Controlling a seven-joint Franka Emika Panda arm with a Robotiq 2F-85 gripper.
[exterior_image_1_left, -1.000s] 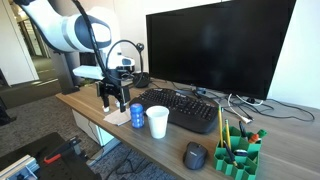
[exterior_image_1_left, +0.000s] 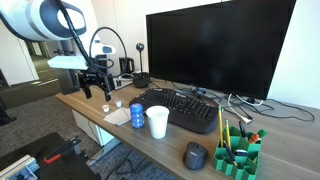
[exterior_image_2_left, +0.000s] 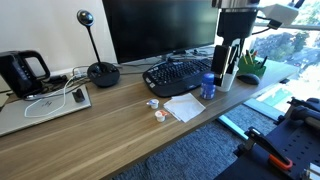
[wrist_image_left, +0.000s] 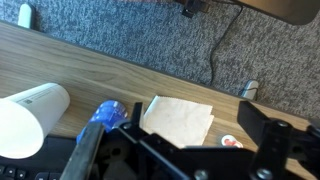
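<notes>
My gripper (exterior_image_1_left: 97, 92) hangs above the near edge of the desk, its black fingers spread with nothing between them. Beneath it in the wrist view lies a flat whitish cloth or paper (wrist_image_left: 180, 121). A blue can (exterior_image_1_left: 137, 116) stands on the desk, with a white cup (exterior_image_1_left: 157, 121) to its right in exterior view 1. Past one side of the cloth are several small white pieces, among them one (exterior_image_2_left: 160, 116) near the desk's front edge. My fingers overlap part of the can in the wrist view.
A black keyboard (exterior_image_1_left: 180, 108) lies before the large monitor (exterior_image_1_left: 220, 45). Farther right are a dark mouse (exterior_image_1_left: 195, 155) and a green holder (exterior_image_1_left: 240, 158) with pens. A black appliance (exterior_image_2_left: 40, 100) stands at the desk's other end; bare wood (exterior_image_2_left: 85, 145) lies in front of it.
In exterior view 1 my gripper has moved left and slightly up, away from the can and cup. It has stayed empty, and the things on the desk have not shifted.
</notes>
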